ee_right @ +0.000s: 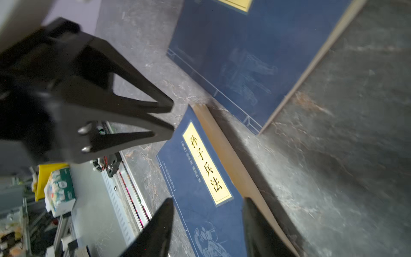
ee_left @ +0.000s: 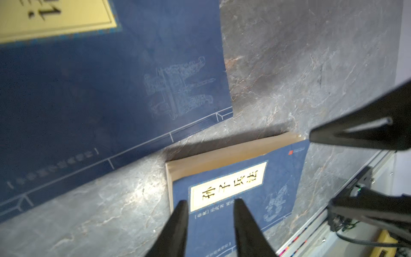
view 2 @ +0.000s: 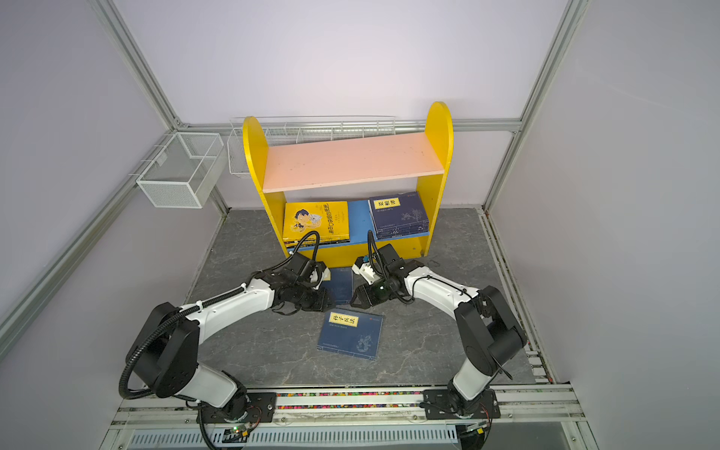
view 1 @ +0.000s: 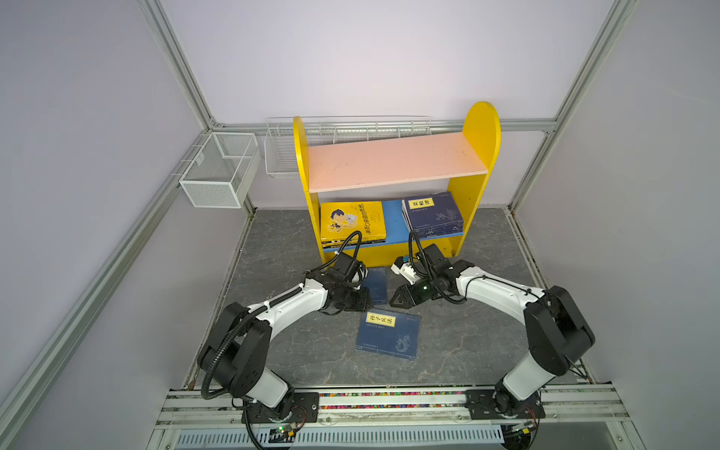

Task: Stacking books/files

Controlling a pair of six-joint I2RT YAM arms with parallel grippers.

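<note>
A blue book with a yellow title label (view 1: 387, 333) lies slightly turned on the grey floor in front. Behind it, close to the shelf's base, lies a second blue book (view 2: 339, 283), partly covered by my arms in the top views. My left gripper hangs over the front book's left back corner, its fingers part open and empty. Over the same book's back edge, to the right, is my right gripper, also part open and empty. The front book's thick page edge (ee_left: 231, 156) faces the rear book.
A yellow-sided shelf (view 1: 469, 196) stands at the back. On its blue lower board sit a yellow book stack (view 1: 351, 222) at left and a dark blue stack (view 1: 433, 214) at right, with a narrow gap between. Floor is bare at both sides.
</note>
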